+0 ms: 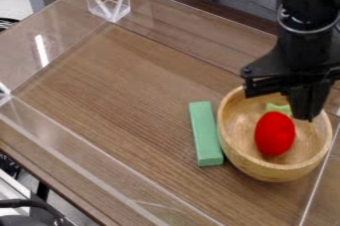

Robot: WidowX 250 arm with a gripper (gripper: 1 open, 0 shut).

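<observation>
My black gripper is over the back of a round wooden bowl at the right of the view, its fingertips low near the bowl's rim. Its fingers look close together, but I cannot see clearly between them. A red egg-shaped object lies in the bowl, with a small green piece behind it, partly hidden. A flat green bar lies on the table just left of the bowl.
The wooden table is largely clear to the left. A clear plastic holder stands at the back left. A grey wall is behind the arm, and cables lie beyond the left edge.
</observation>
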